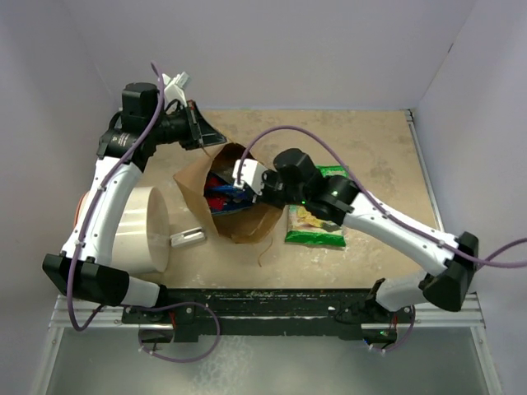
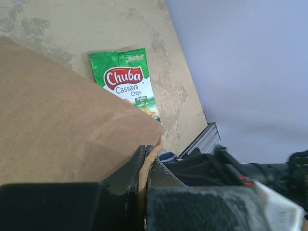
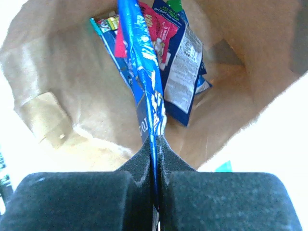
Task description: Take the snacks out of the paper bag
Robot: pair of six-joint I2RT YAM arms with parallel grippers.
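Observation:
The brown paper bag (image 1: 198, 183) lies on its side with its mouth toward the front. On its upper rim my left gripper is shut, pinching the twisted paper handle and edge. At the bag's mouth my right gripper is shut on a shiny blue snack packet (image 3: 147, 72), which stretches from the fingers back into the bag. Deeper inside, a pink-red packet (image 3: 161, 30) and a dark blue packet with a pale panel (image 3: 184, 72) stay among other packets. A green Chuba chips bag (image 2: 126, 79) lies on the table outside, partly covered by my right arm in the top view.
A white cylinder (image 1: 148, 230) stands to the left, beside a small white object (image 1: 188, 238). Tabletop (image 1: 379, 164) is clear at the back and right, bordered by walls and a metal rail (image 1: 424, 169).

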